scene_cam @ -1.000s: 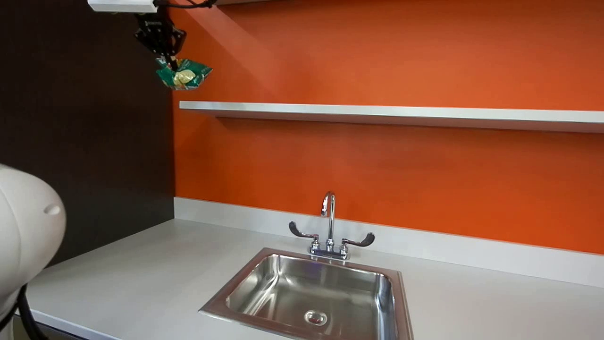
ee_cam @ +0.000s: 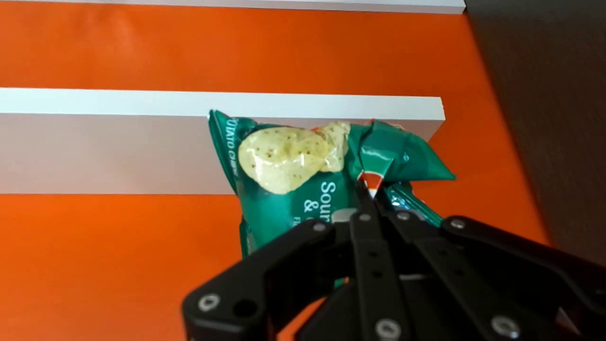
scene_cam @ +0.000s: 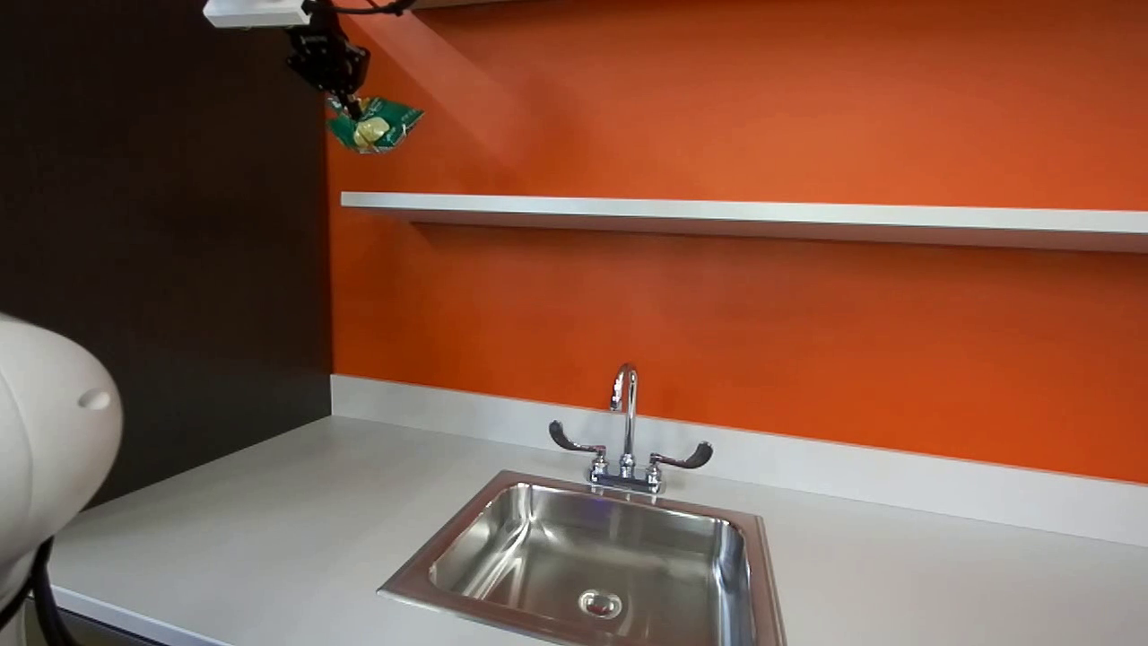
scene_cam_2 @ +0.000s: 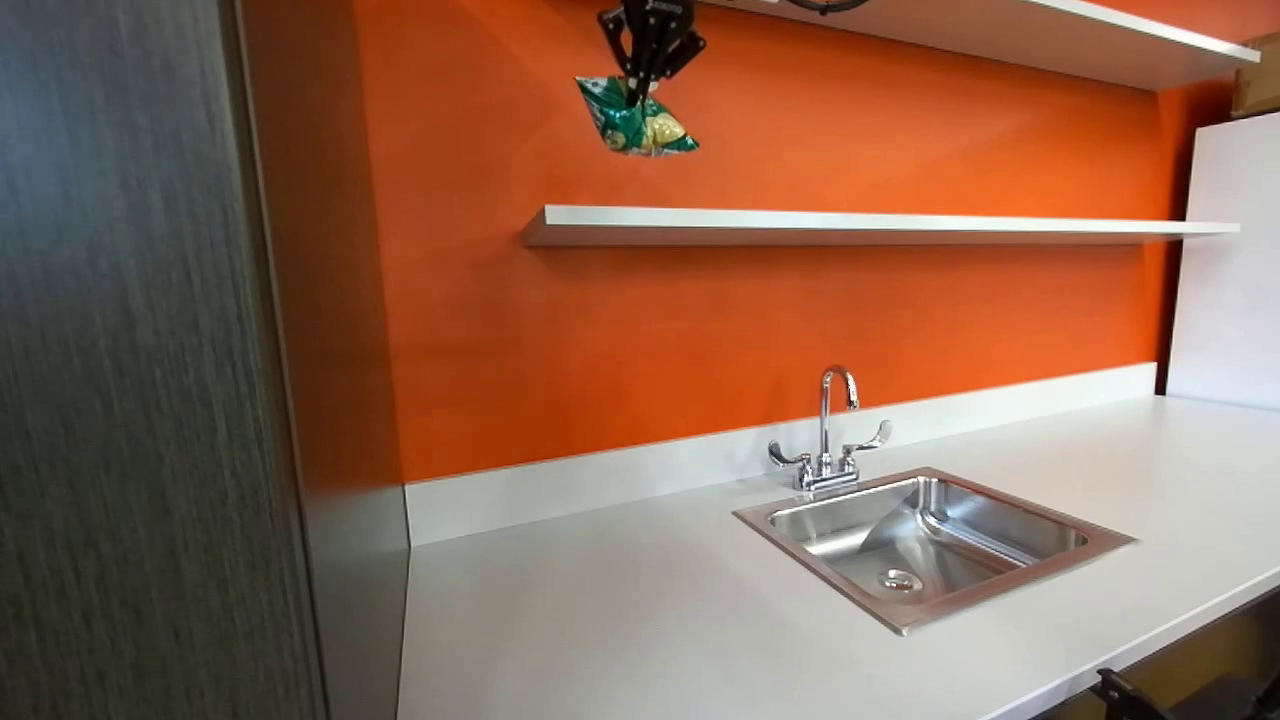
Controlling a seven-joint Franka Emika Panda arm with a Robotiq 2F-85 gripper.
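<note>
A green bag of potato chips (ee_cam: 292, 170), printed with pale yellow chips, hangs pinched in my gripper. The fingers are closed together on the crumpled wrapper near one side of the bag. In exterior view 1 the chip bag (scene_cam: 371, 131) is in the air near the upper left, under the gripper (scene_cam: 352, 108). Exterior view 2 has the bag (scene_cam_2: 657, 127) higher in the picture than the lower shelf (scene_cam_2: 864, 221), with clear orange wall between them. Part of the bag's underside is hidden behind my fingers in the wrist view.
The lower shelf is bare along its visible front edge. A second shelf (scene_cam_2: 1020, 30) crosses above it. A dark panel (scene_cam: 161, 215) closes off the left side. Below are an empty sink (scene_cam: 603, 560), a faucet (scene_cam: 627, 431) and a clear counter (scene_cam: 301, 506).
In exterior view 1 my gripper and the bag have shifted right and slightly upward in the picture. The bag has stayed in the gripper.
</note>
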